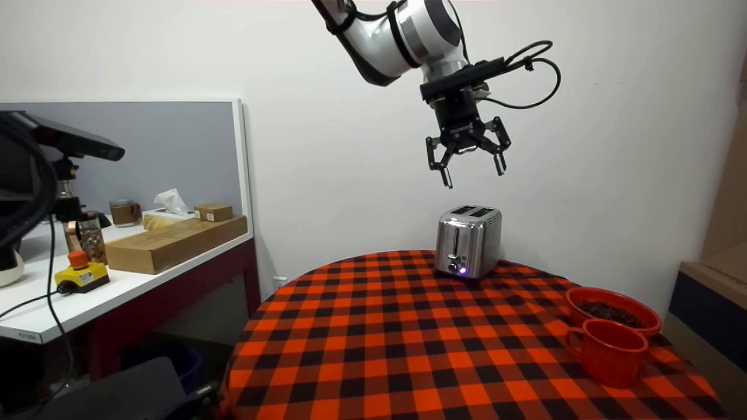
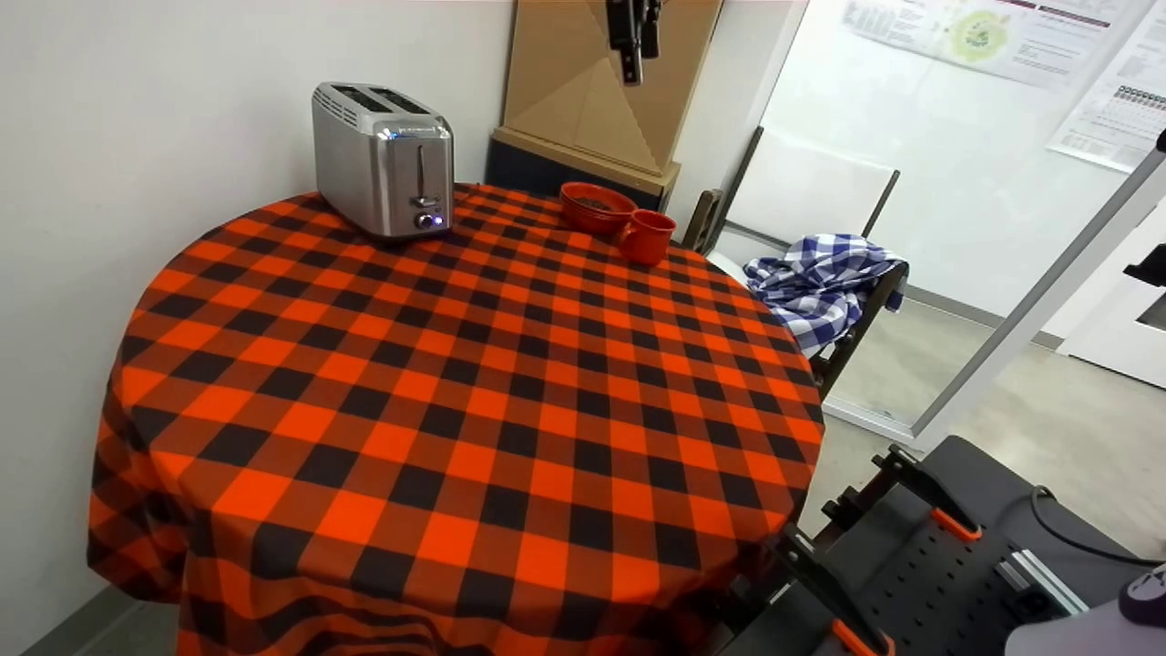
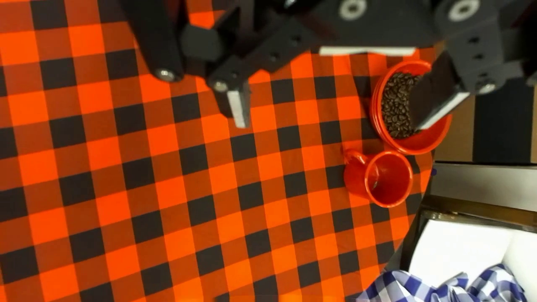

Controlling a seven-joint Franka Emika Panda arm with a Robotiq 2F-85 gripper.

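My gripper hangs high over the table with its fingers wide apart and nothing between them. In the wrist view, one pale-padded fingertip shows over bare cloth, while the other covers part of a red bowl. Dark coffee beans fill much of that bowl. Beside it a red mug stands upright, and no contents can be made out in it. A silver toaster sits by the wall, its slots looking empty; in exterior view 1 the gripper appears above it.
A red and black checked cloth covers the round table, whose middle and near side are clear. Past the table's edge, a chair holds a blue checked cloth. A white side desk with boxes stands apart at left.
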